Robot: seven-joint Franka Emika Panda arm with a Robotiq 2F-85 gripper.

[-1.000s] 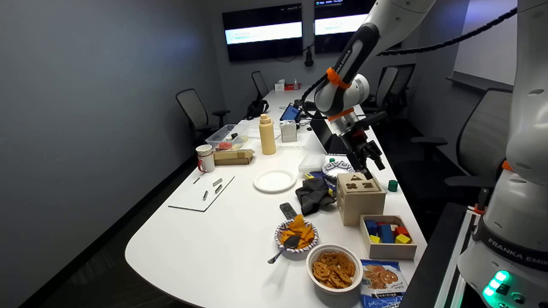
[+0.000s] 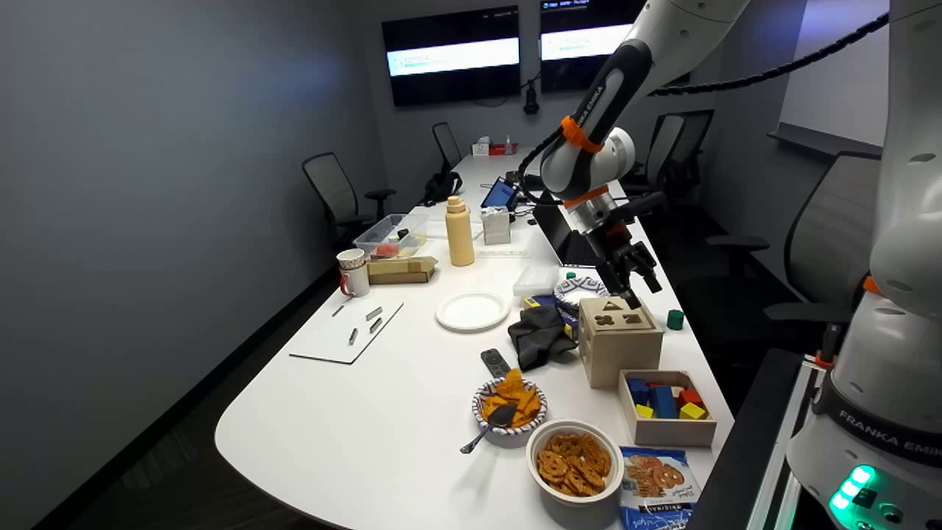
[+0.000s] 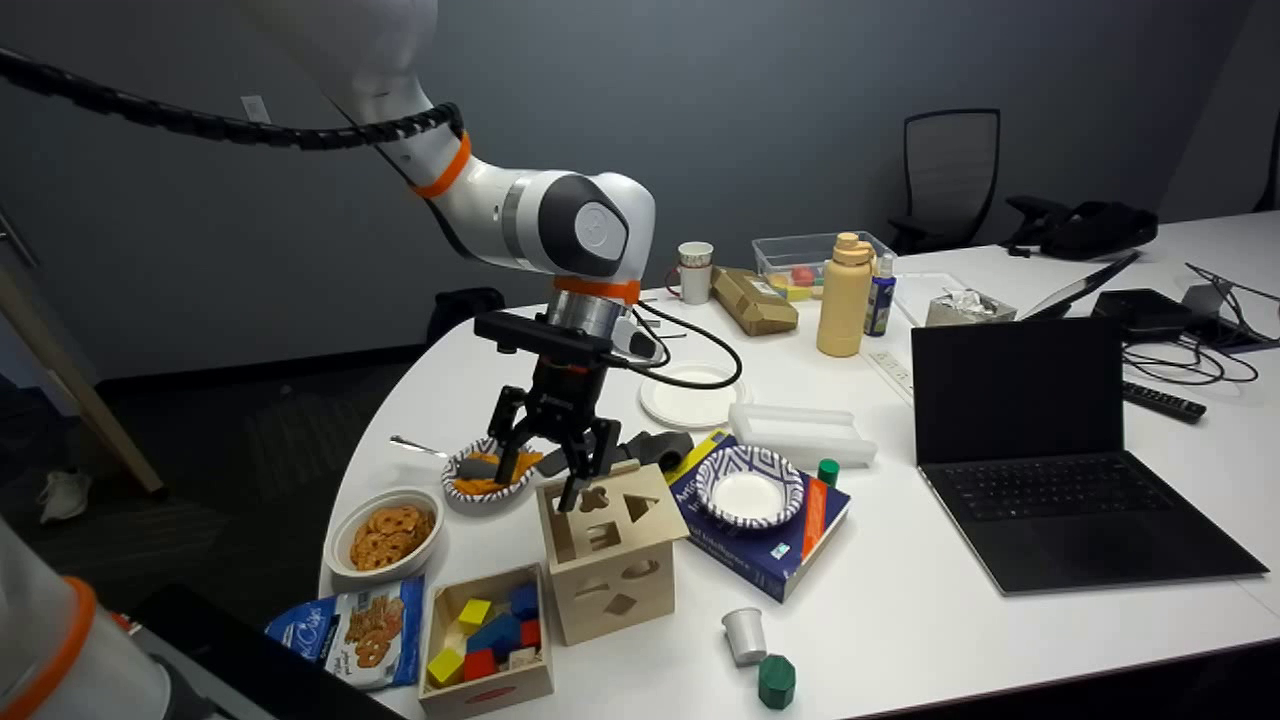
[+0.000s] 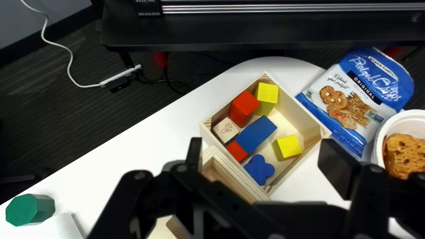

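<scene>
My gripper (image 3: 537,474) hangs above the wooden shape-sorter box (image 3: 618,594), tilted, its fingers wide apart and nothing between them. In the wrist view the open gripper frames part of a shallow wooden tray (image 4: 297,113) on the table. Red, blue and yellow blocks lie in that tray, among them a blue flower-shaped block (image 4: 259,169), a yellow cube (image 4: 287,147) and a red block (image 4: 243,107). Flower, triangle, diamond and other cut-outs show in the sorter's faces. Part of the sorter is hidden behind the gripper in the wrist view.
A pretzel bag (image 2: 660,486), a pretzel bowl (image 2: 574,462) and a chip bowl with a spoon (image 2: 510,405) stand near the tray. Beside the sorter are a book (image 3: 768,546), a small cup (image 3: 745,636) and a green block (image 3: 776,682). The table's left front is clear.
</scene>
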